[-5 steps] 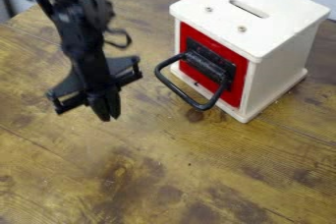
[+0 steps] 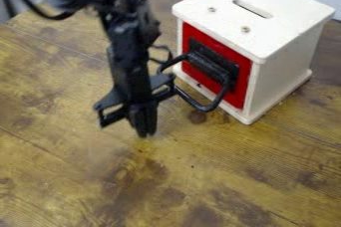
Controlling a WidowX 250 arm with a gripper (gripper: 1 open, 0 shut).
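A white wooden toaster-like box (image 2: 284, 47) with a slot on top stands at the upper right, its red front (image 2: 234, 92) facing left. A black U-shaped handle (image 2: 197, 104) sticks out low from that front. My black gripper (image 2: 143, 129) hangs just left of the handle, fingertips down near the wood table, blurred. It looks shut, with nothing visible between the fingers.
The wooden table (image 2: 80, 171) is bare on the left and across the front. A pale surface shows beyond its back edge at the top.
My gripper has moved right toward the box and handle, and its fingertips have gone lower in view. The box looks unmoved.
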